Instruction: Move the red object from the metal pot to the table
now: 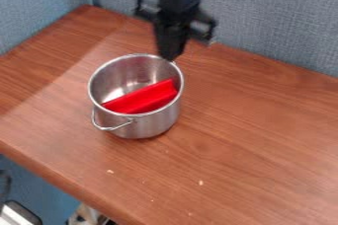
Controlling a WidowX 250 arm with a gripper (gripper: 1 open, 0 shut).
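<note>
The red object, a long block, lies aslant inside the metal pot, along its near inner wall. The pot stands upright on the wooden table, its wire handle toward the front left. Above and behind the pot's far rim hangs my black gripper, clear of the red object. Motion blur smears its fingers, so whether they are open or shut does not show. Nothing red appears at them.
Bare wooden table stretches widely to the right of the pot, and some lies free at the left. A blue-grey wall closes off the back. Dark equipment sits beyond the front-left edge.
</note>
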